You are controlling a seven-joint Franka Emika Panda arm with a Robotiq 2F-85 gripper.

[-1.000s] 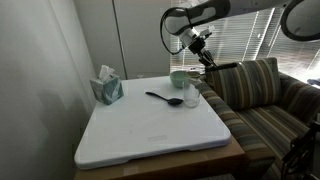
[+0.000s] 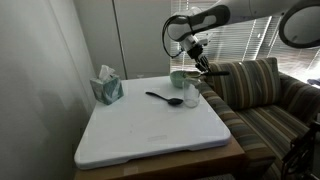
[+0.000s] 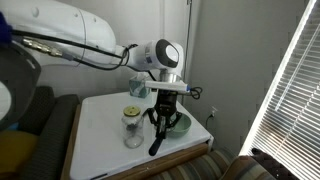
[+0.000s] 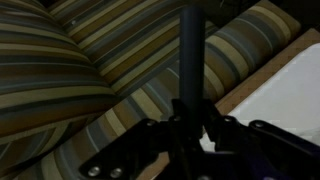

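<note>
A long, dark, thin utensil [image 4: 192,60] stands out from between my fingers in the wrist view; its exact kind is hard to tell. My gripper [image 3: 164,120] is shut on it, above the right-hand far part of the white table [image 2: 140,130]. In exterior view 2 the utensil [image 3: 158,142] slants downward in front of the green bowl [image 3: 180,124]. The clear jar [image 2: 191,97] stands near the table's right edge, with something yellowish at its top [image 3: 131,111]. A black spoon [image 2: 165,98] lies on the table beside the jar.
A tissue box [image 2: 107,86] stands at the table's left rear. Close along the right side runs a striped sofa [image 2: 250,90], which fills much of the wrist view. The table's front half is bare. Window blinds [image 3: 285,95] hang behind.
The things on the table look unmoved.
</note>
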